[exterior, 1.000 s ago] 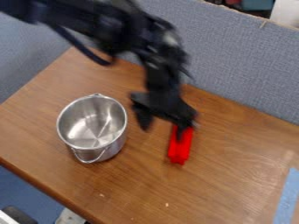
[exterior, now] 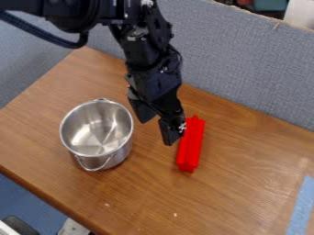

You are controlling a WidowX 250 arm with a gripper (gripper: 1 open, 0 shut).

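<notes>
A steel pot [exterior: 95, 138] with a wire handle stands on the wooden table at left. A red bar-shaped object [exterior: 190, 147] lies to its right. My black gripper [exterior: 157, 124] hangs open between the two, near the upper end of the red object. Nothing shows held between its fingers.
The wooden table [exterior: 245, 184] is clear at right and upper left. A grey padded wall [exterior: 245, 64] borders the back. A light blue strip [exterior: 298, 204] lies at the right edge.
My arm, blurred a second ago, now shows sharp, hanging over the table between pot and red object. The pot and red object look unmoved.
</notes>
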